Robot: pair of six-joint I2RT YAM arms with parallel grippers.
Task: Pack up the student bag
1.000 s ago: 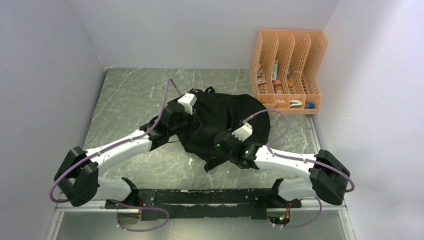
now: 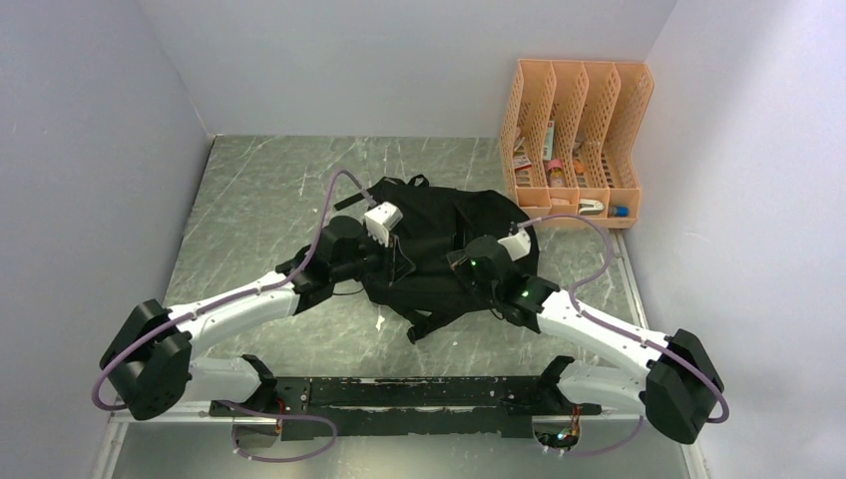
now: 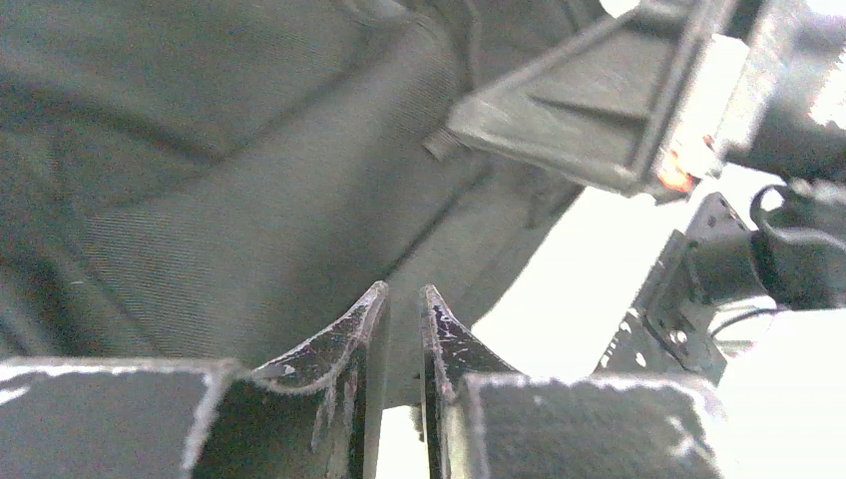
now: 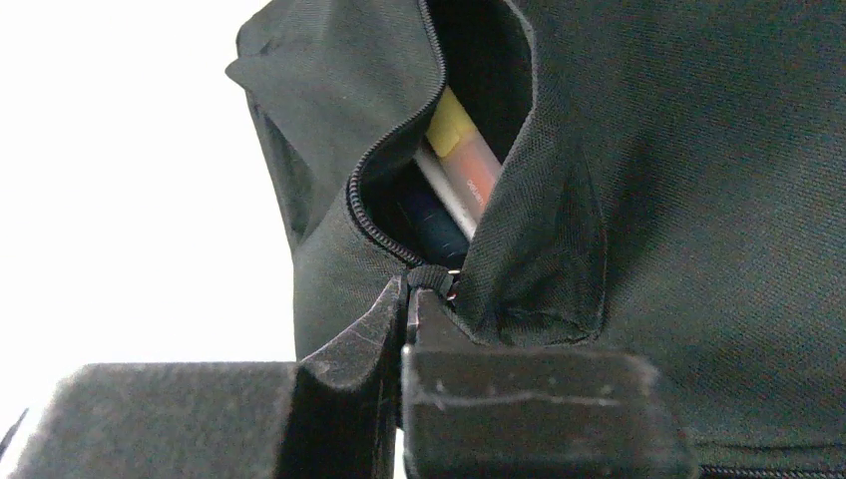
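The black student bag [image 2: 429, 230] lies on the table, its zipper [image 4: 364, 185] partly undone. Through the gap in the right wrist view show a yellow-and-orange item [image 4: 464, 150] and a whitish one [image 4: 444, 190]. At the lower end of that gap, my right gripper is shut, with a small dark zipper pull at its fingertips; the same tab [image 3: 439, 145] juts from them in the left wrist view. Over the bag's left part, my left gripper stands slightly open, nothing between its fingers.
An orange organizer [image 2: 626, 180] with several compartments stands at the back right, small items in it. A strap [image 2: 431, 324] trails off the bag's front edge. Bare table [image 2: 259, 210] spreads to the left. The two grippers are close together.
My right gripper has moved rightward and slightly back across the bag. The left gripper shifted a little right and toward the front.
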